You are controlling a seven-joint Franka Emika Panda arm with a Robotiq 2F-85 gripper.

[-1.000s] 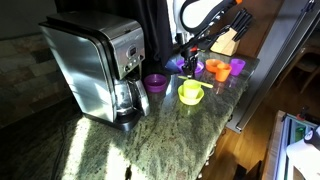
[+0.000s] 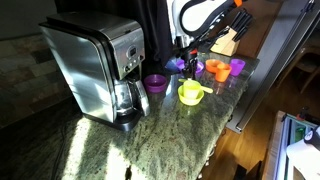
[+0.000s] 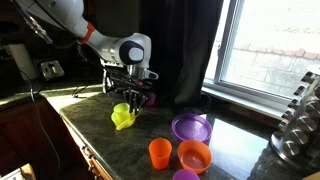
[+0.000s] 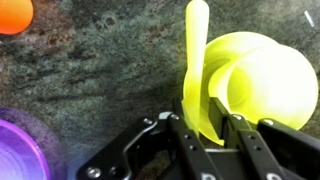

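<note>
A yellow cup (image 4: 240, 85) sits in a yellow bowl (image 4: 238, 42). Along the cup's left side in the wrist view lies a yellow utensil (image 4: 196, 40), its long handle reaching out over the dark counter. My gripper is over the near left part of these yellow pieces, its fingertips apart with the utensil's lower part showing in line with the gap. Whether they touch it is unclear. Exterior view 2 has the gripper (image 3: 134, 94) pointing down just above and beside the yellow cup (image 3: 121, 110).
An orange cup, a purple cup, an orange bowl (image 3: 194, 156) and a purple plate (image 3: 191, 128) occupy the window side. A coffee maker (image 2: 125, 85) and purple bowl (image 2: 155, 83) stand to the left of the yellow pieces. The counter's near part (image 2: 150, 150) is clear.
My gripper appears slightly lower and closer to the yellow cup than before. The yellow utensil has moved down with my gripper, while the yellow cup and bowl and the other dishes look unmoved.
</note>
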